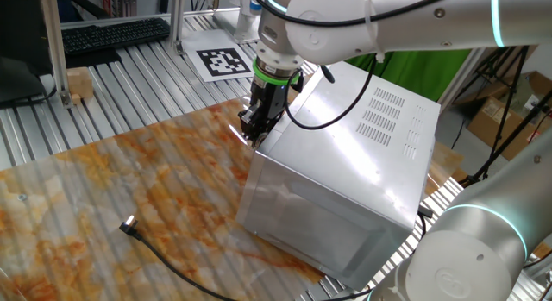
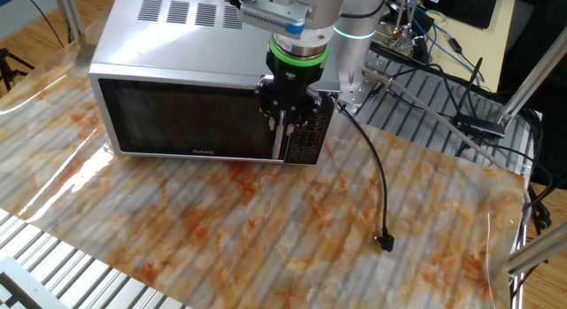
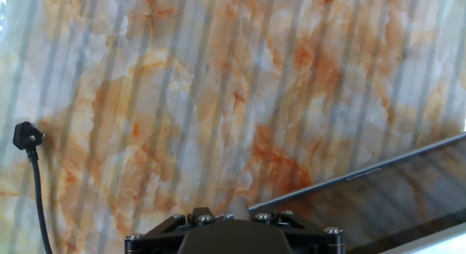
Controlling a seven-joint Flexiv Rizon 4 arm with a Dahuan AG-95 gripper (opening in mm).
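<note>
A silver microwave [image 1: 345,137] with a dark front door [image 2: 195,119] stands on the marbled sheet. Its upright silver handle [image 2: 279,141] is near the right side of the door, beside the control panel [image 2: 308,136]. My gripper [image 2: 282,125] points down at the front of the microwave, its fingertips at the handle's upper part. In the wrist view, the handle's rounded end [image 3: 240,207] shows between the black knuckles at the bottom edge. The fingers' inner faces are hidden there, so whether they press on the handle does not show. The door looks closed.
A black power plug [image 2: 384,243] lies on the marbled sheet [image 2: 292,247] with its cable [image 2: 376,158] running back past the microwave. The sheet in front of the door is otherwise clear. A printed marker [image 1: 222,64] and a keyboard [image 1: 116,35] lie farther off.
</note>
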